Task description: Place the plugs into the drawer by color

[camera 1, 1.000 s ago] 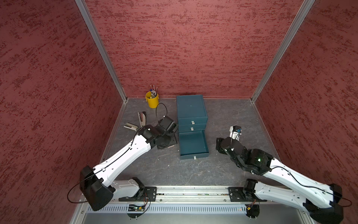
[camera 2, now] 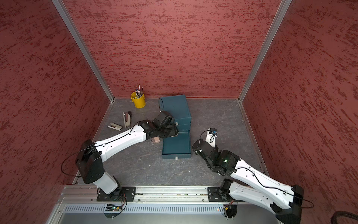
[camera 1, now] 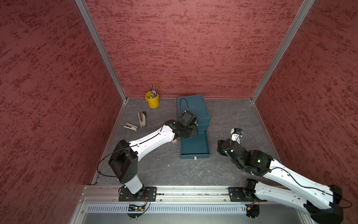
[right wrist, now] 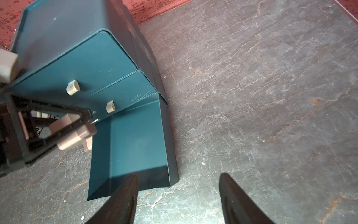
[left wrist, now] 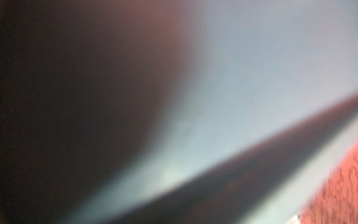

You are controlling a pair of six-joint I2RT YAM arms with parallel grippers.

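Note:
A teal drawer unit has its bottom drawer (camera 1: 195, 146) pulled out, its floor empty where visible. My left gripper (camera 1: 193, 129) is over the back left of that drawer; in the right wrist view it is shut on a pale pink plug (right wrist: 65, 125). Another pink plug (camera 2: 155, 140) lies on the table left of the drawer, partly hidden. The left wrist view is blurred. My right gripper stands open right of the drawer, nothing between its fingers.
A yellow cup (camera 1: 152, 100) of pens stands at back left, near two staplers (camera 1: 142, 119). The table right of the drawer unit is clear.
My left gripper has moved right and toward the back, from over the table beside the drawer to over the drawer. The drawer unit shifted slightly. The right arm moved slightly.

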